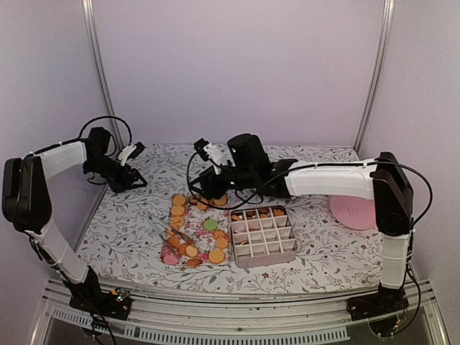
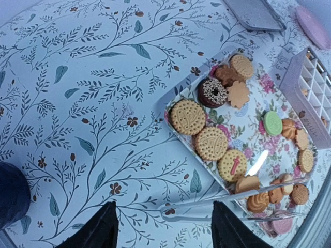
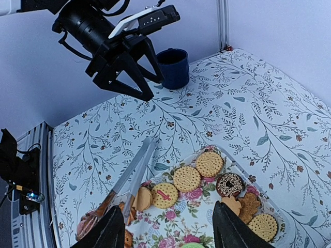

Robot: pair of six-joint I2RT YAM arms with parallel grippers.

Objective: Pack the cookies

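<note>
Assorted cookies lie on a floral tray (image 2: 248, 144) at centre, among them a chocolate donut cookie (image 2: 212, 93) and a green cookie (image 2: 272, 123). Clear tongs (image 2: 191, 205) rest across the tray's near left part. The compartment box (image 1: 263, 256) beside the tray holds some cookies in its back cells. My left gripper (image 1: 134, 184) hangs above the table at the back left, fingers apart, nothing between them. My right gripper (image 1: 210, 192) is above the tray's back part, open and empty; its fingers frame the lower edge of the right wrist view.
A dark blue cup (image 3: 174, 70) stands at the back left. A pink plate (image 1: 352, 213) lies on the right. A metal tray (image 2: 253, 13) lies at the back, mostly hidden by my right arm in the top view.
</note>
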